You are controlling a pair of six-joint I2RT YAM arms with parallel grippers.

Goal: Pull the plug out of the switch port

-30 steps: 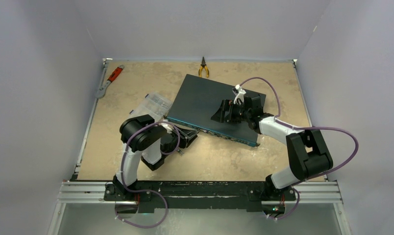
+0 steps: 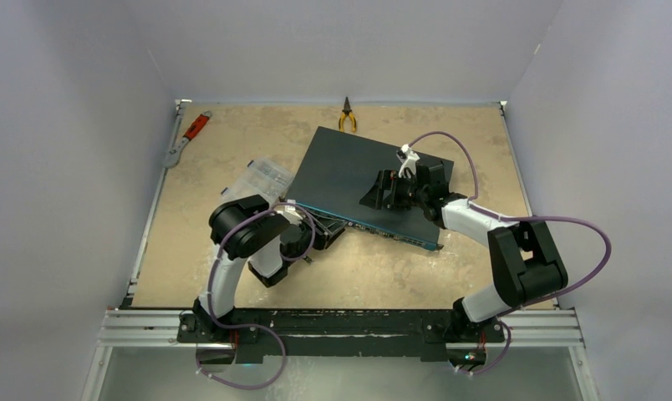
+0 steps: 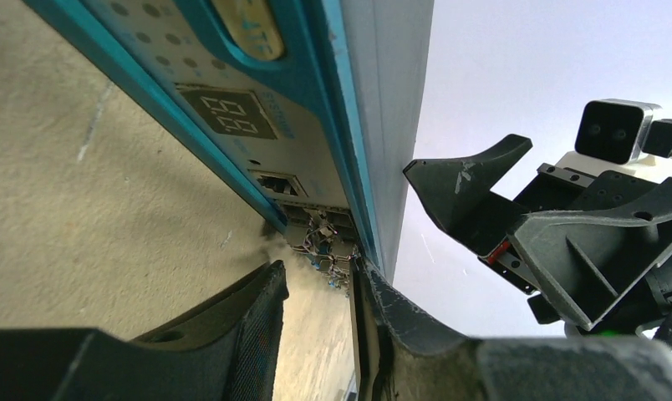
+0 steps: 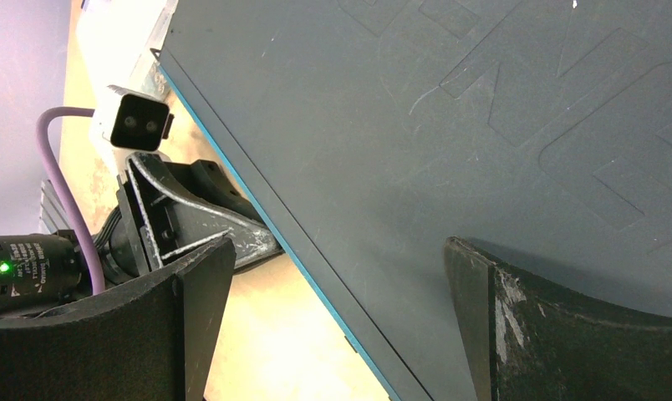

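Note:
The switch (image 2: 358, 180) lies slantwise on the table, its teal-edged port side toward the front. In the left wrist view a small metal-and-clear plug (image 3: 320, 242) with loose thin wires sits at a port beyond the digit display (image 3: 228, 112). My left gripper stands open before that face; the plug shows past its fingertips, overlapped by the right one. How deep the plug sits cannot be told. Over the switch's dark top my right gripper is open, with only bare panel between its fingers.
Left of the switch stands a clear box (image 2: 266, 180). Pliers (image 2: 347, 115) lie behind it, and a red-handled tool (image 2: 188, 139) rests at the back left. Free table (image 2: 383, 276) extends in front.
The left gripper has shifted slightly to the right along the switch's front side. The right arm and the switch have stayed where they were.

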